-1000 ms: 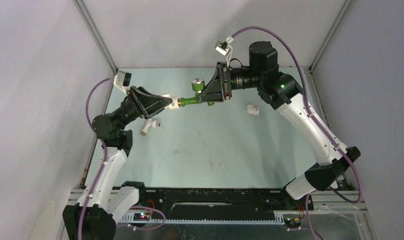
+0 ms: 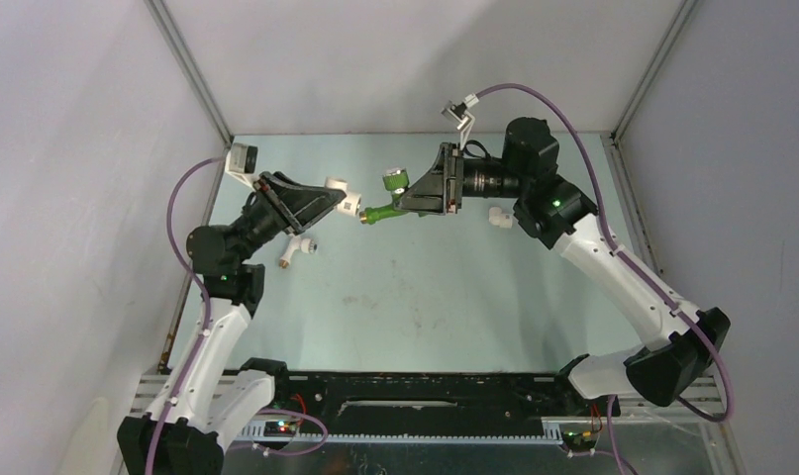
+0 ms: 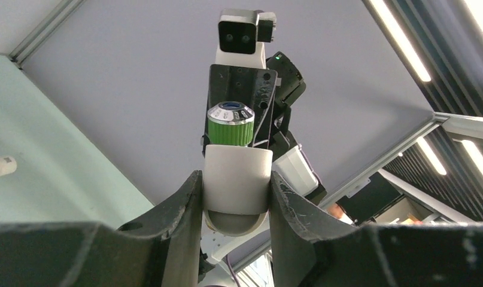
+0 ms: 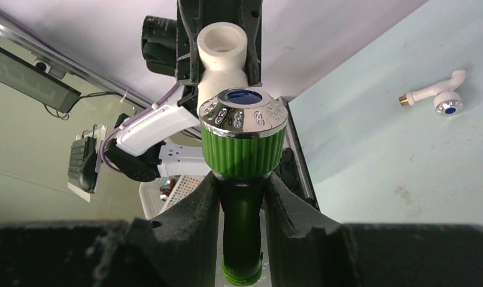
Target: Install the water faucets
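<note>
My left gripper [image 2: 338,195] is shut on a white elbow fitting [image 3: 237,179], which sticks up between its fingertips in the left wrist view. To its right, my right gripper [image 2: 403,204] is shut on a green faucet [image 4: 243,140] with a chrome-topped knob, gripped just below that knob. The faucet's brass threaded end [image 2: 363,219] points left at the fitting's mouth. From the top view, that end sits slightly apart from and below the mouth. Both parts are held above the table, and the joint itself is hidden in both wrist views.
A white faucet [image 2: 296,249] with a brass end lies on the pale table [image 2: 415,317], left of centre. Farther right rests another white elbow fitting [image 2: 501,217]. The middle and front of the table are clear.
The brass end was at the fitting's mouth about a second ago; a gap shows now. My right arm has shifted right and toward the front with the green faucet; its tilt varied. The left barely moved.
</note>
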